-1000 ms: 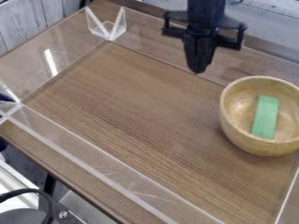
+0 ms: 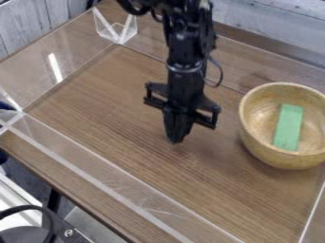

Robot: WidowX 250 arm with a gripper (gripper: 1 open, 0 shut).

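My gripper point(image 2: 178, 128) points down, low over the middle of the wooden table point(image 2: 102, 180), left of a wooden bowl point(image 2: 260, 147). A green block point(image 2: 288, 128) lies in the bowl. The gripper is dark and blurred; I cannot tell whether its fingers are open or shut, or whether they touch the table.
A small clear plastic container point(image 2: 114, 28) stands at the back left. Dark cables lie at the lower left corner. The table's left and front are largely clear.
My gripper has come down and toward the front from the back of the table to its middle. The bowl and green block have not visibly moved.
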